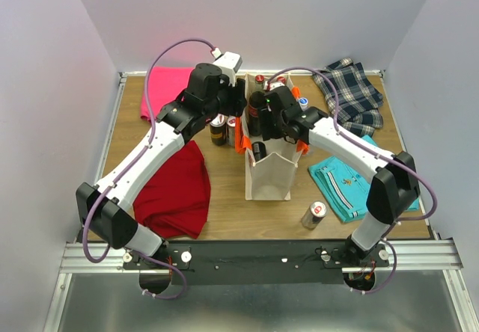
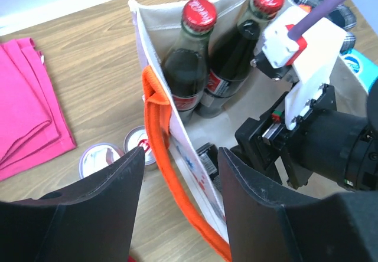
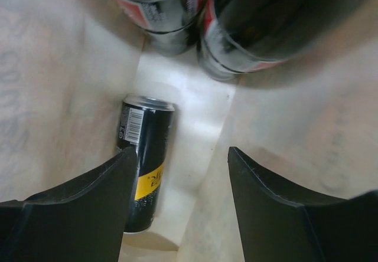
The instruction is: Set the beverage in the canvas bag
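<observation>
The cream canvas bag (image 1: 269, 179) stands open in the middle of the table, with orange handles. Two red-capped cola bottles (image 2: 186, 70) stand upright side by side inside it. A black can with a yellow band (image 3: 144, 156) lies on the bag's floor. Inside the bag mouth, my right gripper is open above that can, nothing between its fingers. My left gripper is open and empty over the bag's left rim. Two cans (image 2: 99, 159) stand outside the bag on the left; a silver can (image 1: 314, 214) stands at the front right.
Pink cloth (image 1: 166, 89) and red cloth (image 1: 176, 190) lie on the left. Teal cloth (image 1: 344, 186) and a plaid cloth (image 1: 350, 93) lie on the right. A blue-topped can (image 1: 303, 102) stands just right of the bag.
</observation>
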